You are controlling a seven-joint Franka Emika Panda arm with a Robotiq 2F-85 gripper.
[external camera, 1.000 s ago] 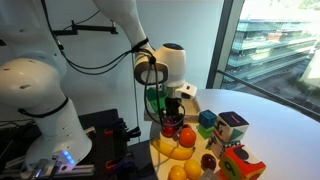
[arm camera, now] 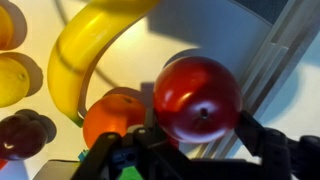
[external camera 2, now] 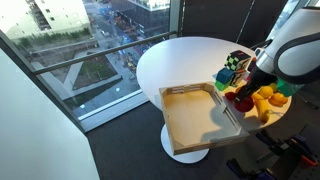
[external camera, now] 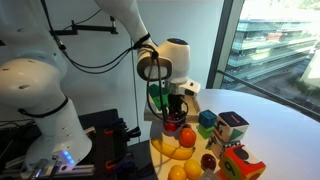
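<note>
In the wrist view my gripper is shut on a round, glossy red fruit (arm camera: pixel 198 92), with a black finger at each side of it. Exterior view 2 shows the red fruit (external camera 2: pixel 242 103) below the white arm, close by the right rim of a shallow wooden tray (external camera 2: pixel 190 110). An orange-red fruit (arm camera: pixel 113 115) lies just beside the held one, and a yellow banana (arm camera: pixel 85 55) lies further left. A cable crosses in front of the gripper in exterior view 1.
An orange fruit, a yellow one (external camera: pixel 178 173) and a dark purple one (external camera: pixel 208 161) lie near the table's front edge. A patterned cube (external camera: pixel 230 127) and a red box (external camera: pixel 240 163) stand to the right. The tray is empty, and the far table is clear.
The red fruit has come up with it. The other fruits have stayed put.
</note>
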